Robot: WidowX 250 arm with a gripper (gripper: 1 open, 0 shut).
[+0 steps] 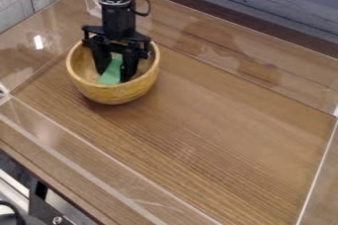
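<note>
The black gripper [117, 41] reaches down from the top into a yellow bowl [114, 89] at the left of the table. It is shut on a green object [110, 74] inside the bowl; the object's shape is partly hidden by the fingers and the bowl's wall.
The wooden table [224, 140] is clear to the right and in front of the bowl. Grey walls stand along the back and upper left. Dark items lie off the table's edge at the bottom left.
</note>
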